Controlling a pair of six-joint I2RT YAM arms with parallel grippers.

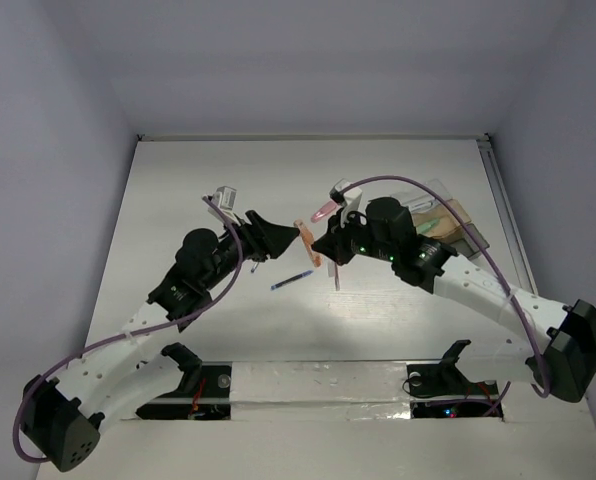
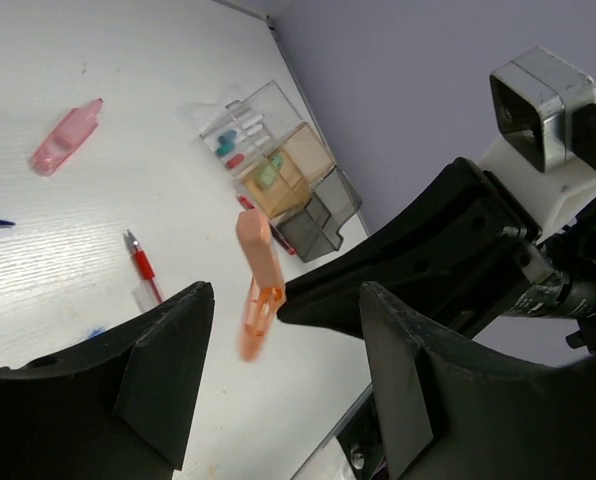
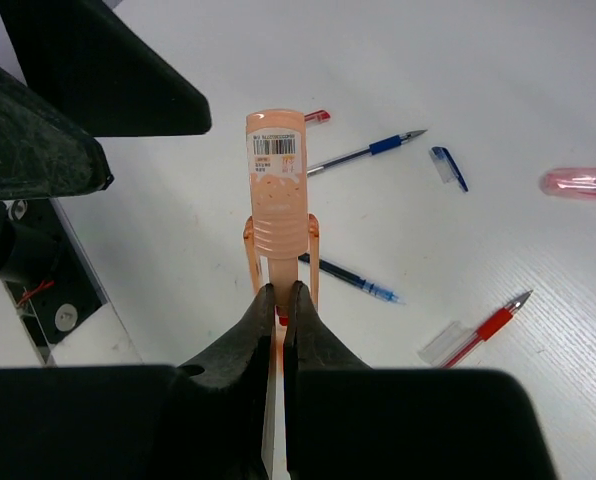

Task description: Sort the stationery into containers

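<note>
An orange, bottle-like item with a barcode label [image 3: 276, 180] is held upright in my shut right gripper [image 1: 326, 250], raised between both arms. My left gripper stands open just left of it, nothing between its fingers. On the table lie a red pen [image 3: 493, 325] with a clear cap [image 3: 443, 345], a blue pen [image 3: 378, 145] with its cap [image 3: 448, 170], another dark blue pen [image 3: 348, 276] and a pink item [image 2: 66, 137].
A compartment organizer [image 2: 333, 205] [image 1: 453, 215] stands at the table's right side with small coloured items inside. The back and left of the table are largely clear.
</note>
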